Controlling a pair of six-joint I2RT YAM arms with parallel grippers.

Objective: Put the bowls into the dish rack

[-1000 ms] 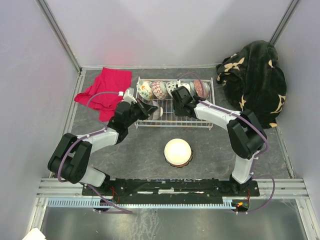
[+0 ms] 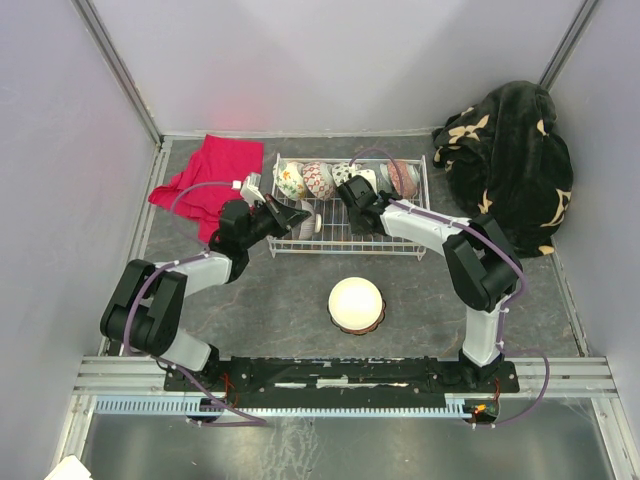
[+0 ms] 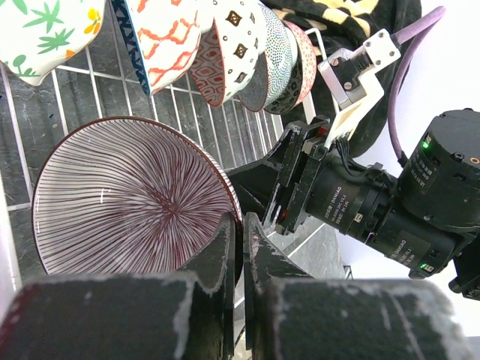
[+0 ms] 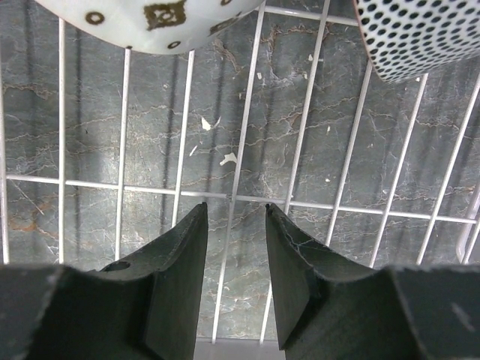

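My left gripper is shut on the rim of a bowl with brown radiating lines (image 3: 127,195), which stands on edge over the left front of the white wire dish rack (image 2: 350,248). Its inside faces the left wrist camera. Along the rack's back stand several patterned bowls in a row, among them a leaf-print bowl (image 3: 49,34), a red-patterned bowl (image 3: 165,37) and a diamond-print bowl (image 3: 238,49). Over the rack's middle, my right gripper is part open, with only wires and floor showing between its fingers. A cream bowl (image 2: 355,303) sits in front of the rack.
A red cloth (image 2: 215,185) lies left of the rack, and a dark patterned blanket (image 2: 510,165) is heaped at the right. Grey floor (image 2: 265,310) is clear around the cream bowl. Both arms reach closely together over the rack.
My left gripper and the bowl in it have shifted slightly to the left. The right arm has moved only a little; the other bowls look unmoved.
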